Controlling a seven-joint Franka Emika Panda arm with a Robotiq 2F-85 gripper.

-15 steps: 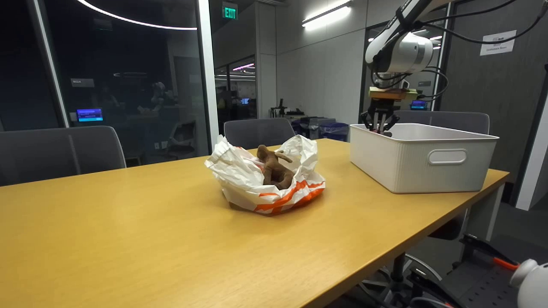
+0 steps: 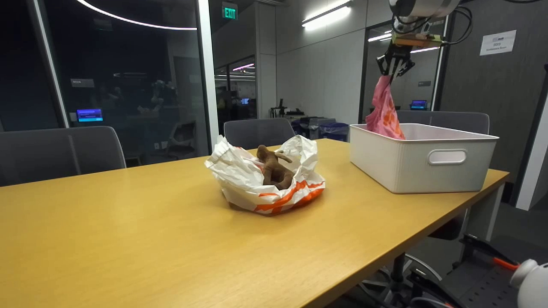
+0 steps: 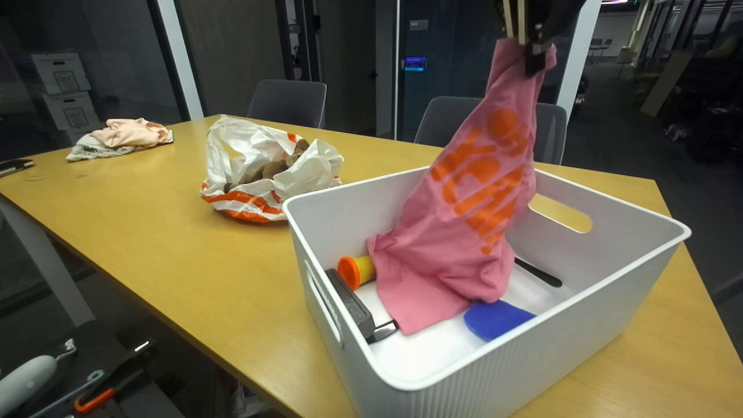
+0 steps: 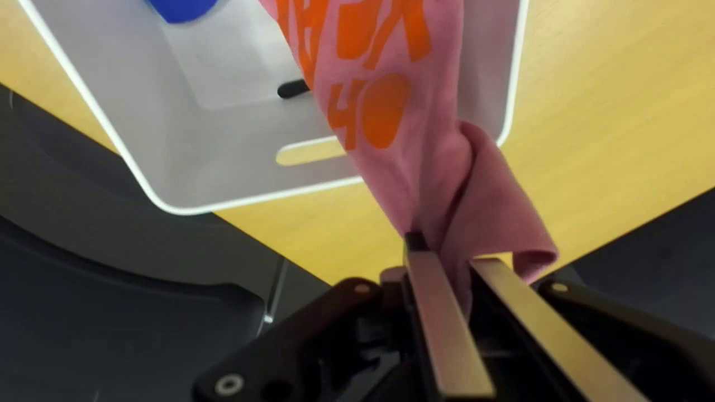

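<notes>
A pink cloth with orange print [image 3: 480, 188] hangs from my gripper [image 2: 395, 77], which is shut on its upper end above the white bin [image 2: 436, 164]. In exterior view 2 its lower end is still inside the bin, draped near the floor. The wrist view shows the cloth [image 4: 402, 100] pinched between the fingers, with a folded flap hanging loose to one side. Around the cloth's foot in the bin lie a yellow cup with an orange rim [image 3: 356, 271], a blue item [image 3: 496, 319], a dark block [image 3: 350, 301] and a black handle [image 3: 540, 271].
A white plastic bag [image 2: 241, 179] with a brown plush toy [image 2: 275, 169] in it sits on the table beside the bin. Folded cloths [image 3: 122, 137] lie at the table's far end in exterior view 2. Much of the tabletop [image 2: 154, 231] is bare.
My gripper has risen from inside the bin's rim to well above it, and slightly right in exterior view 1. The pink cloth now stretches up out of the bin with it.
</notes>
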